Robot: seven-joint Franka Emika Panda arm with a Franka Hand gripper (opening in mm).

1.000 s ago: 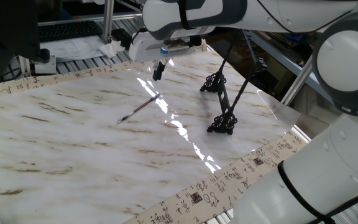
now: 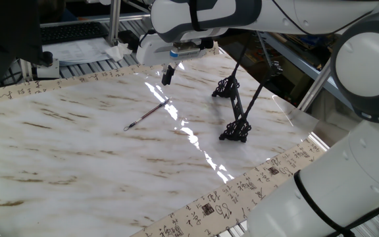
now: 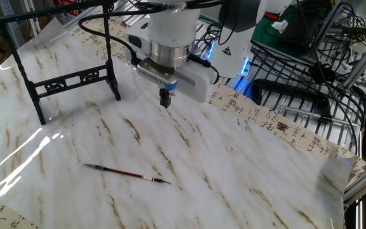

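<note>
A slim brush (image 3: 127, 173) with a dark tip and a reddish-brown handle lies flat on the marbled table mat. In exterior view 1 the same brush (image 2: 147, 115) rests near a bright streak of glare. My gripper (image 3: 164, 102) hangs above the mat, behind the brush and clear of it. Its small black fingers (image 2: 168, 74) look close together, with no object visible between them; their exact gap is too small to make out. A black brush stand (image 3: 67, 81) with ornate feet stands upright, left of my gripper in exterior view 2.
Lettered cream strips (image 2: 210, 207) border the mat (image 3: 234, 172). Behind the table lie cables and a black tray (image 3: 291, 98) on a slatted surface. In exterior view 1 a keyboard (image 2: 71, 32) sits at the back left. Most of the mat is bare.
</note>
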